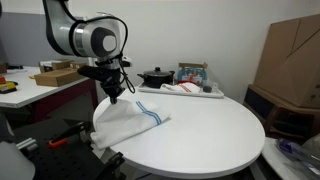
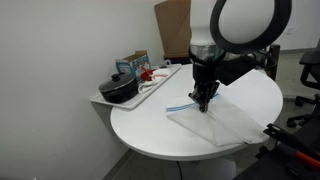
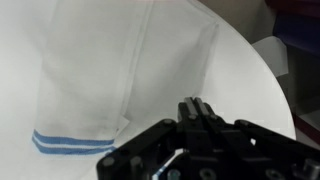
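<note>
A white cloth with blue stripes (image 1: 138,123) lies on the round white table, its near part spread towards the table's left edge. In exterior view 1 my gripper (image 1: 114,98) is low over the cloth's left part, pointing down. From the other side, the gripper (image 2: 204,107) stands at the middle of the cloth (image 2: 208,128). The wrist view shows the shut gripper with its fingertips at one edge of the cloth (image 3: 88,80); a flap of cloth runs up to them. Whether any cloth is pinched between the fingers cannot be made out.
A black lidded pot (image 1: 158,77) stands at the table's back, on a tray (image 1: 195,92) with a red-and-white cloth and a box. The right half of the table (image 1: 215,135) is clear. Cardboard boxes (image 1: 290,70) stand beyond it.
</note>
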